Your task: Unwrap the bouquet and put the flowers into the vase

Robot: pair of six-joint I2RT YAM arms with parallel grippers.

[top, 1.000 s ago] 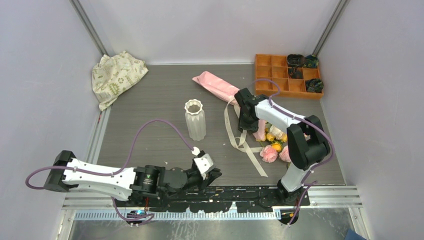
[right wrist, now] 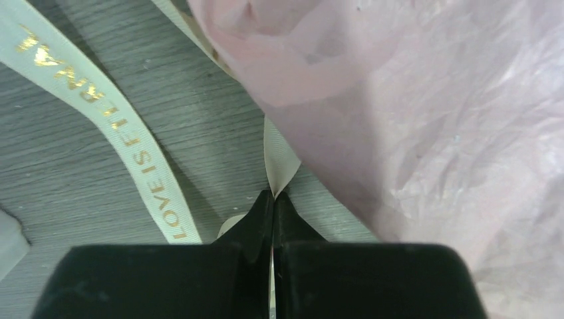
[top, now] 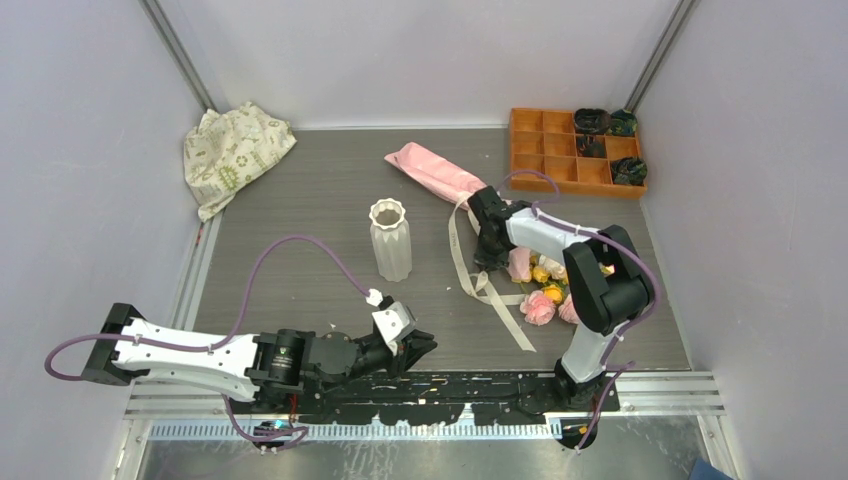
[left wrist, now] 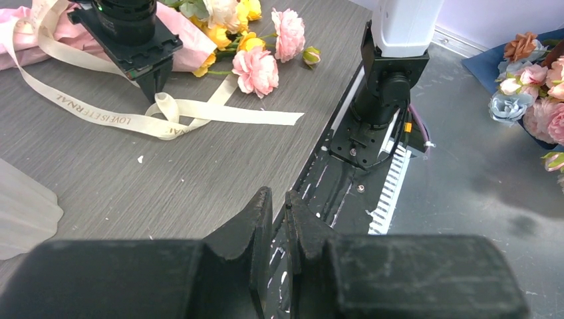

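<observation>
A bouquet wrapped in pink paper (top: 437,172) lies across the right half of the table, its pink and yellow flowers (top: 538,307) toward the front right. The white fluted vase (top: 391,245) stands upright and empty-looking left of it. Over the bouquet's wrapping, my right gripper is shut on the cream ribbon (right wrist: 279,156), which runs up between its fingertips beside the paper. Loose lengths of that ribbon (top: 513,325) trail on the table. My left gripper hangs near the front edge, open by a narrow gap with nothing between its fingers.
An orange compartment box (top: 541,143) with dark items stands at the back right. A patterned cloth bag (top: 236,155) leans at the back left. Another bouquet (left wrist: 532,93) lies off the table's front side. The table left of the vase is clear.
My left arm has shifted slightly left. The right gripper has moved a little toward the front, down over the ribbon.
</observation>
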